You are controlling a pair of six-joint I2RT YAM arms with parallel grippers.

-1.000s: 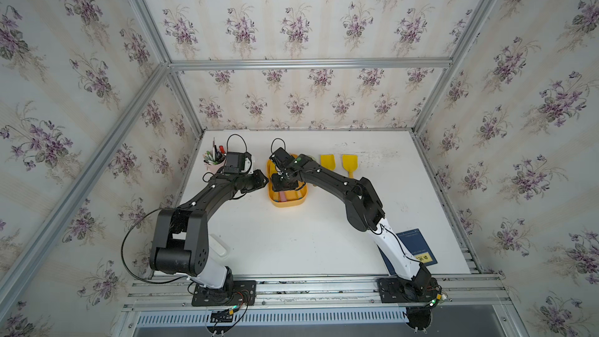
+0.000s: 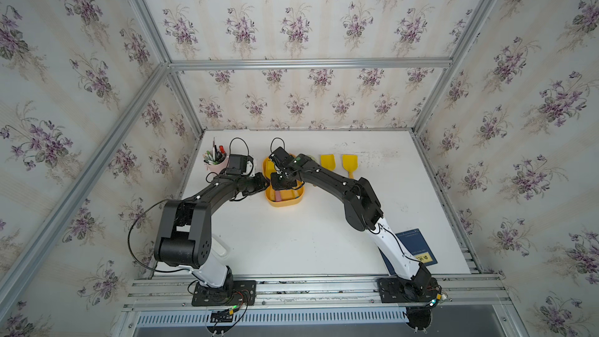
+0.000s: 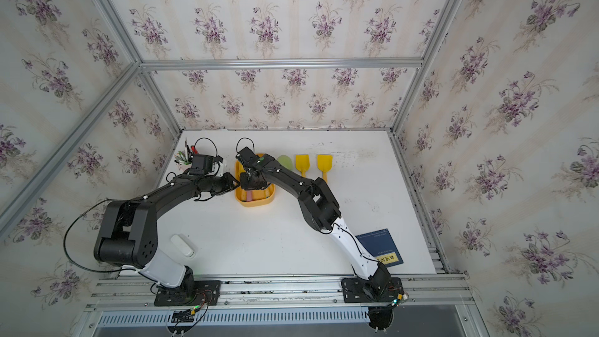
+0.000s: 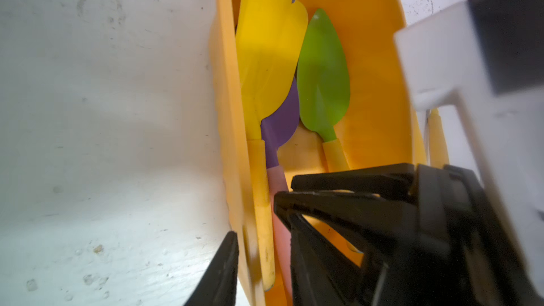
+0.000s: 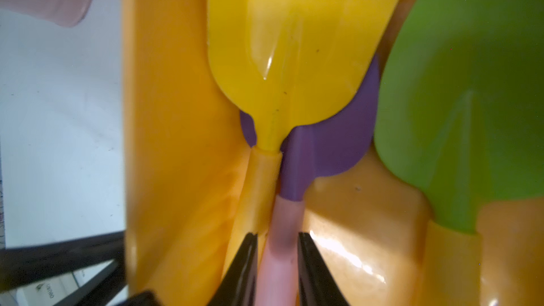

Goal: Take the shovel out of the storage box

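In the orange storage box lie shovels: a yellow one along the left wall, a purple one with a pink handle partly under it, and a green one on the right. My left gripper is at the box's left wall, shut on it as far as the left wrist view shows. My right gripper is inside the box, fingers part open over the pink handle beside the yellow handle; whether it touches is unclear.
Yellow shovels lie outside, right of the box. A pink pen holder stands at back left, a blue booklet at front right, a white object at front left. The front middle table is clear.
The box has shifted slightly left, along with a small movement of my left arm. My right gripper has moved very little.
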